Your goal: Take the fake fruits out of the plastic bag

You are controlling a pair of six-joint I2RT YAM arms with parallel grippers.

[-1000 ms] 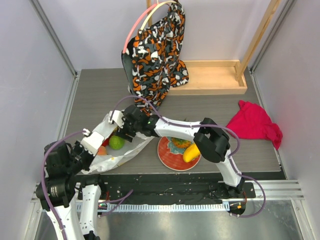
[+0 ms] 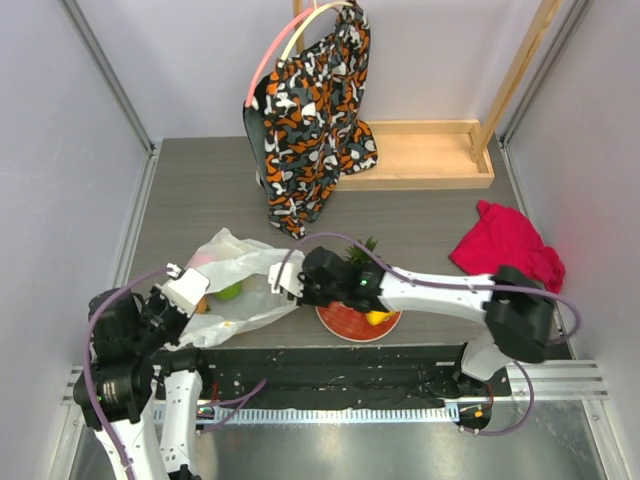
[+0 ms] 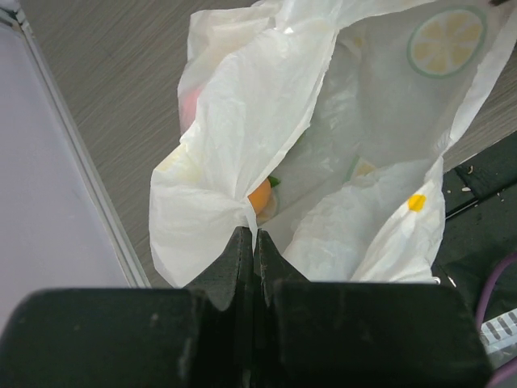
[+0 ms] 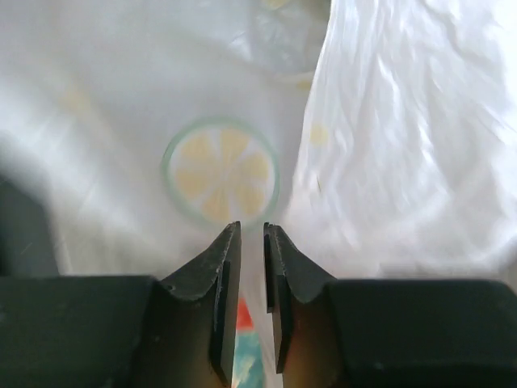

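Observation:
The white plastic bag (image 2: 245, 310) lies on the left of the table, a green fruit (image 2: 228, 290) and an orange fruit (image 3: 258, 196) partly visible inside. My left gripper is shut at the bag's near-left edge, the white plastic right at its tips; whether any is pinched is unclear. My right gripper is at the bag's right side in the top view; its fingers look nearly shut, with a small gap, and what is between them cannot be made out. A red plate (image 2: 350, 323) with a pineapple (image 2: 365, 250) and yellow fruit (image 2: 378, 316) is partly hidden by the right arm.
A camouflage cloth (image 2: 305, 120) hangs from a rack at the back over a wooden tray (image 2: 420, 160). A red cloth (image 2: 510, 250) lies at the right. Bare table shows at back left and around the red cloth.
My right arm has swung toward the front and right, its gripper now at the bag's right edge, which is stretched out rightward. My left arm is essentially unmoved.

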